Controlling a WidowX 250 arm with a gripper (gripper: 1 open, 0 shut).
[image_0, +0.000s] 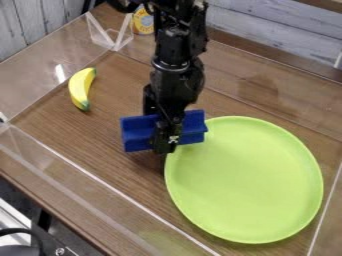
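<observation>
My black gripper reaches down from the top centre onto a blue block, which lies at the left rim of a large green plate. The fingers overlap the middle of the block; whether they are closed on it I cannot tell. A yellow banana lies on the wooden table to the left.
A can stands at the back behind the arm. Clear plastic edging runs along the table's left and front sides. The wooden surface at the back right and between banana and block is bare.
</observation>
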